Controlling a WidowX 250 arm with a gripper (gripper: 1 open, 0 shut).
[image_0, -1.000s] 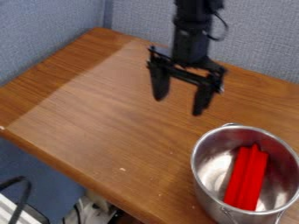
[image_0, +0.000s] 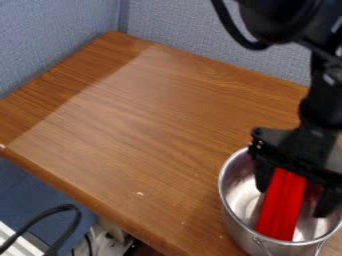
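Observation:
A steel pot (image_0: 243, 215) stands at the table's front right. Inside it lies a red bar-shaped object (image_0: 279, 208), its upper part behind my gripper (image_0: 290, 172). The gripper is open and reaches down into the pot, its fingers around the red object's upper part; whether they touch it cannot be seen.
The wooden table (image_0: 120, 120) is bare to the left of the pot. Grey padded walls stand at the back and left. Black cables (image_0: 54, 215) and white items lie below the front-left edge.
My gripper has come from the middle back down and to the right, into the pot over the red object.

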